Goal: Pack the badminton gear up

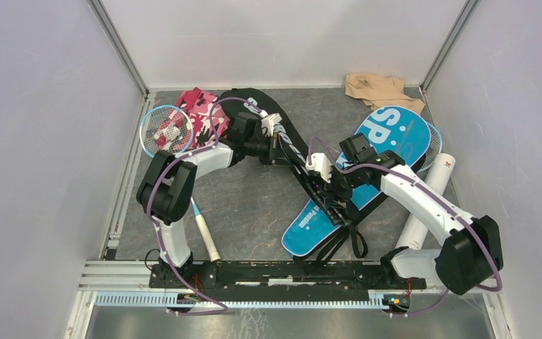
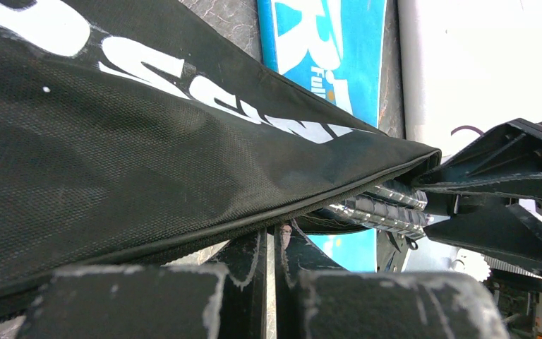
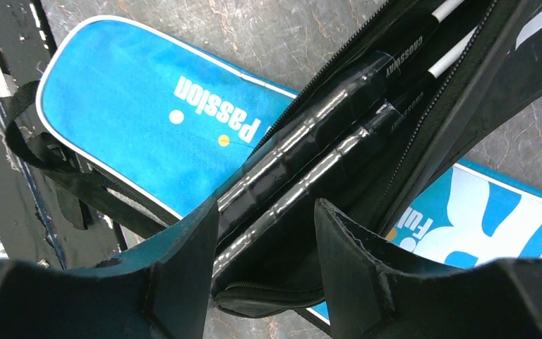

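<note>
An open black racket bag (image 2: pixel 148 162) runs diagonally across the mat, with two black racket handles (image 3: pixel 289 159) inside its zipped opening. My left gripper is shut on the bag's edge at its middle. My right gripper stands open over the bag's lower end, above the handles, nothing clearly held. Beneath lies a blue-and-black bag (image 1: pixel 309 232) with straps at its lower end. A racket (image 1: pixel 166 128) with a pale handle lies at the left, and another racket head (image 1: pixel 434 138) shows at the far right.
A pink camouflage cloth (image 1: pixel 197 106) is at the back left, a tan cloth (image 1: pixel 377 88) at the back right. A white tube (image 1: pixel 430 201) lies along the right wall. Bare mat shows left of centre.
</note>
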